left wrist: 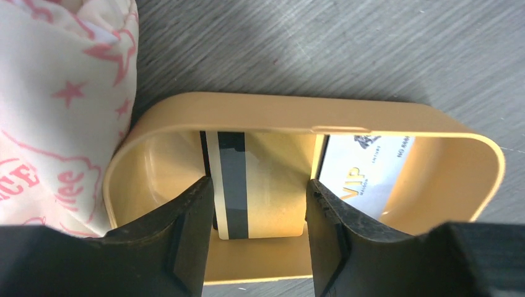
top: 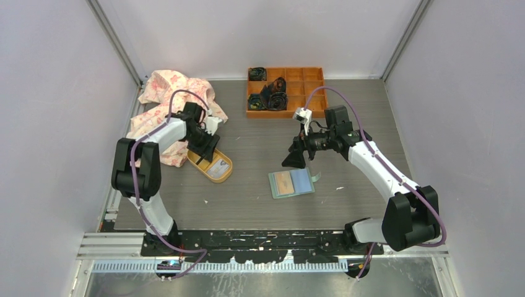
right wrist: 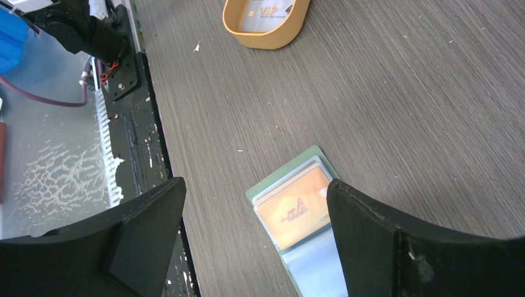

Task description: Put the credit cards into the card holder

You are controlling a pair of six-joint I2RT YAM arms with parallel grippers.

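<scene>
In the left wrist view, a gold card with a black stripe (left wrist: 266, 185) lies below the rim of the tan oval tray (left wrist: 247, 111). My left gripper reaches into that tray, one fingertip at each side edge of the card; whether they press on it cannot be told. A white VIP card (left wrist: 365, 170) lies beside it in the tray. The pale green card holder (top: 272, 185) lies open on the table, with an orange card (right wrist: 297, 207) in one side and a bluish panel (top: 301, 180) on the other. Above and behind it my right gripper is open and empty.
A pink-patterned cloth (top: 179, 93) is bunched up at the left, against the tray. At the back stands an orange compartment box (top: 303, 114) with dark rolled items (top: 274, 96). Bare table separates tray and holder.
</scene>
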